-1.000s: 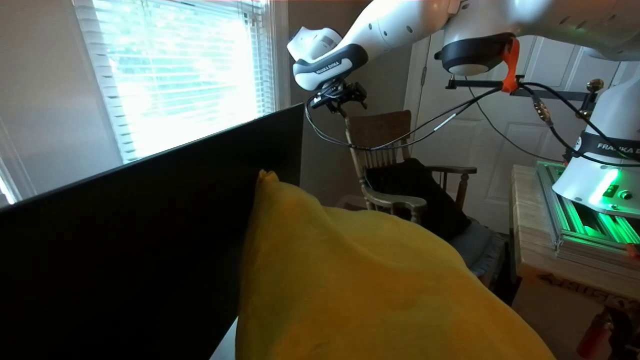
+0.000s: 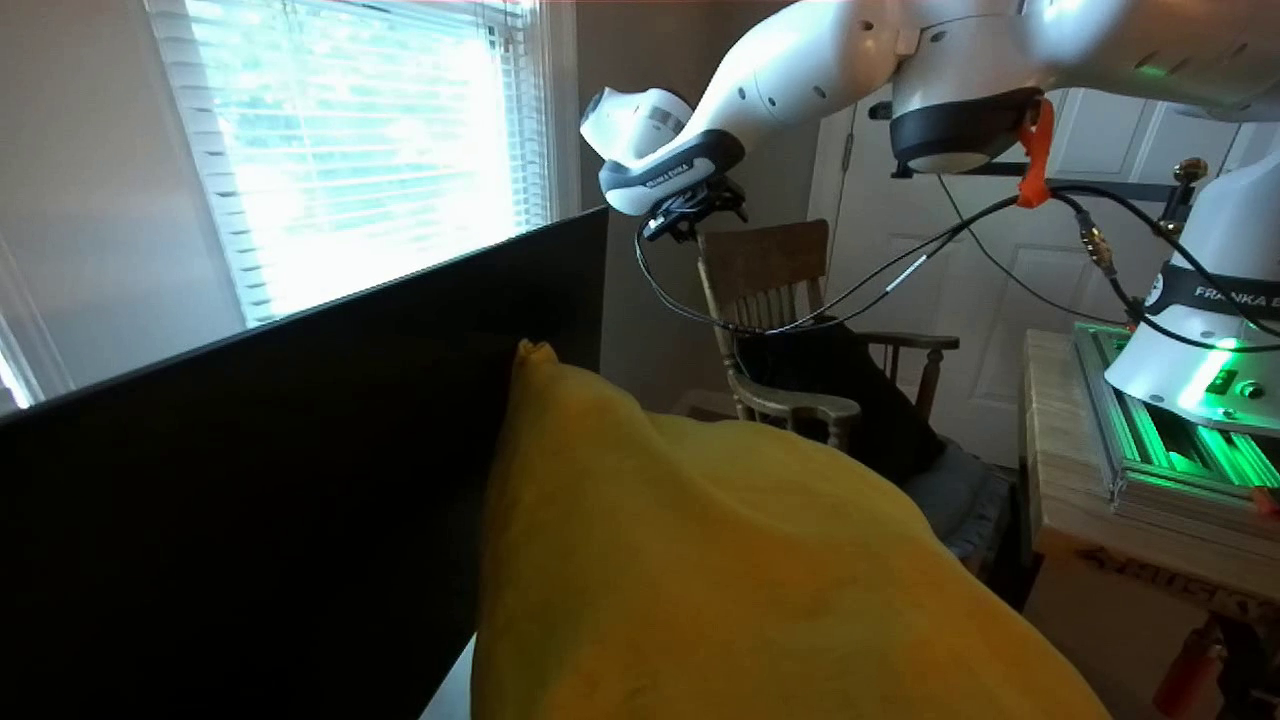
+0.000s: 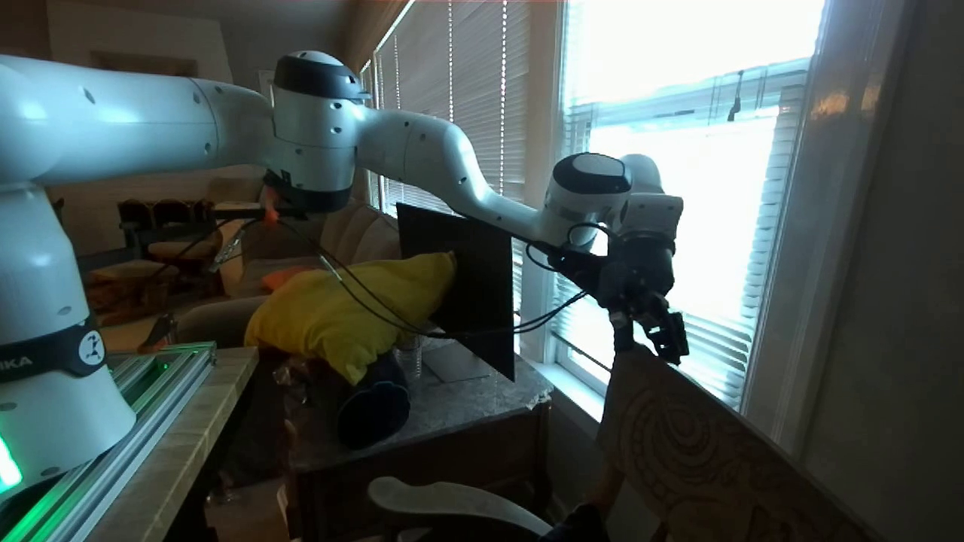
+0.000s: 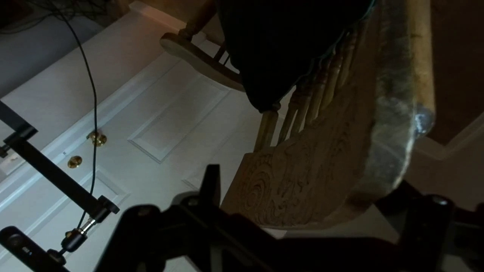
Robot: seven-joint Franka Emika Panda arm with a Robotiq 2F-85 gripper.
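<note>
A wooden rocking chair stands by the door, its carved backrest reaching up to my gripper in exterior view 2. One finger appears on each side of the backrest's upper corner. In the wrist view, my gripper is open, with the carved top rail between its spread fingers. The right finger is close to the rail's worn edge, partly hidden behind it; a gap shows beside the left fingertip. Whether either finger touches the wood I cannot tell. A dark cushion leans on the chair.
A yellow pillow and a black panel fill the front of exterior view 1. The window is close behind the gripper. Loose cables hang below the arm. A white door shows beyond the chair.
In exterior view 1 my gripper has moved lower and slightly right, to the chair's top. The chair has shifted a little to the right. Pillow and panel are unchanged.
</note>
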